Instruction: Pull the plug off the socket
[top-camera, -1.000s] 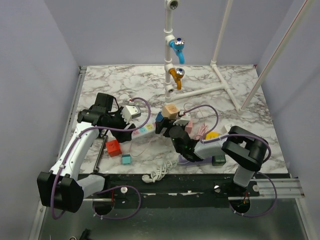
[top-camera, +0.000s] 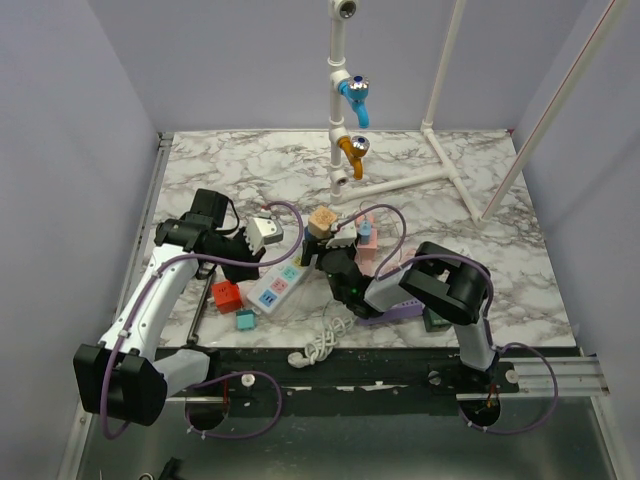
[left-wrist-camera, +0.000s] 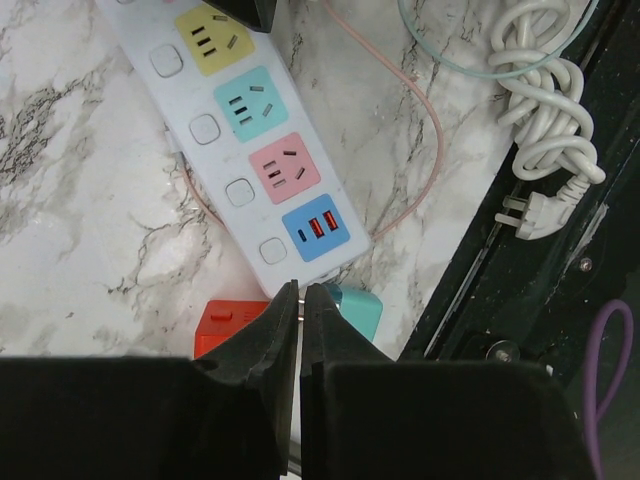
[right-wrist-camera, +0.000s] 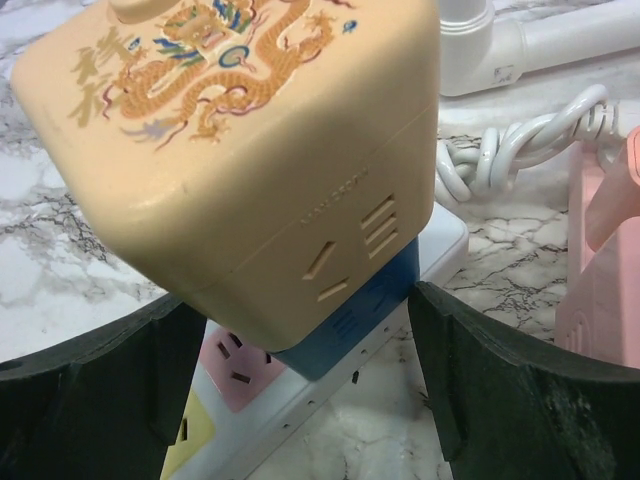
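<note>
The white power strip (left-wrist-camera: 215, 150) lies diagonally on the marble table, coloured sockets upward. On its far end sits a plug (right-wrist-camera: 230, 170), beige with a dragon print over a blue base (right-wrist-camera: 350, 320), tilted in the right wrist view. My right gripper is open, its fingers low on either side of the plug; whether they touch it is unclear. My left gripper is shut, hanging over the strip's near end beside the red and teal blocks; no object shows clearly between its fingertips.
A pink object (right-wrist-camera: 600, 290) is right of the plug. White pipes with taps (top-camera: 340, 100) stand behind. A coiled white cord (top-camera: 320, 345) lies at the front edge, near the red block (top-camera: 226, 297) and teal block (top-camera: 245, 319).
My right gripper and arm have moved left with the plug's beige top shifting slightly left. The power strip's near end has swung toward the front. The left arm is nearly unchanged.
</note>
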